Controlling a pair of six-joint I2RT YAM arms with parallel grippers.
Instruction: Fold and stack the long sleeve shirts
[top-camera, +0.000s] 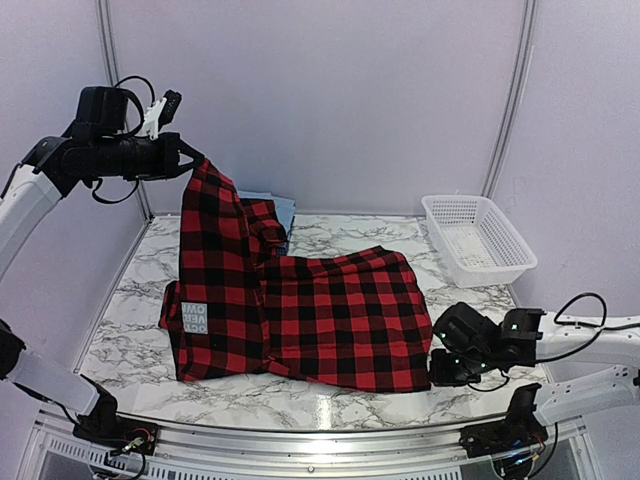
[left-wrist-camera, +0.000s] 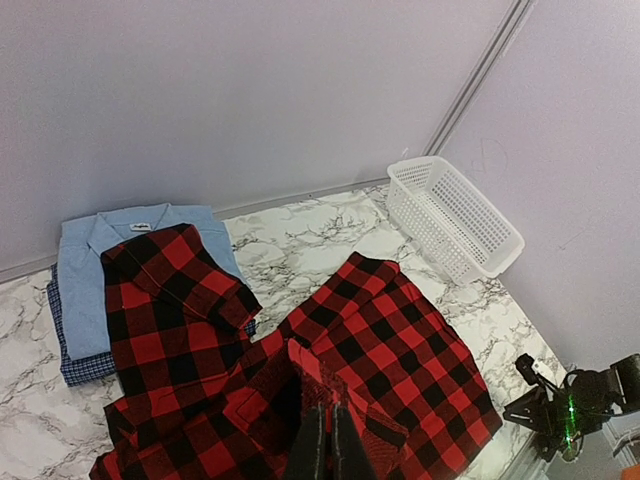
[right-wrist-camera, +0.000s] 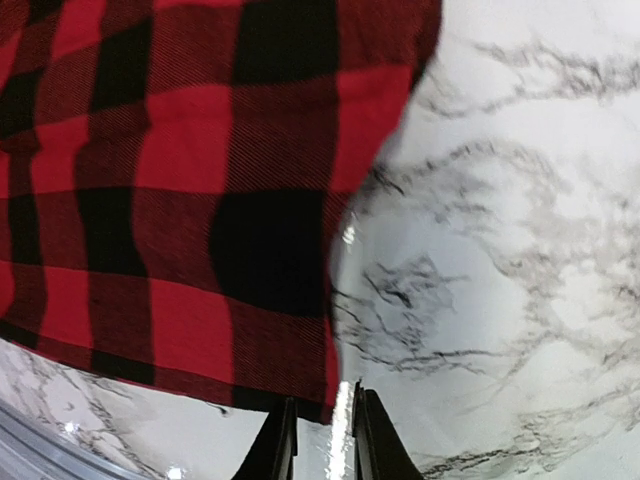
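Note:
A red-black plaid shirt (top-camera: 340, 320) lies spread across the table; its left part is raised high, with my left gripper (top-camera: 195, 158) shut on its tip. In the left wrist view the held cloth rises toward the fingers at bottom centre. My right gripper (top-camera: 435, 375) is low at the shirt's front right corner; in the right wrist view its fingertips (right-wrist-camera: 293, 405) are just at that corner, with cloth visible between.
A folded blue shirt (left-wrist-camera: 90, 270) on dark checked cloth lies at the back left, partly under the plaid. A white basket (top-camera: 480, 240) stands back right. Bare marble table (top-camera: 140, 390) surrounds the shirt.

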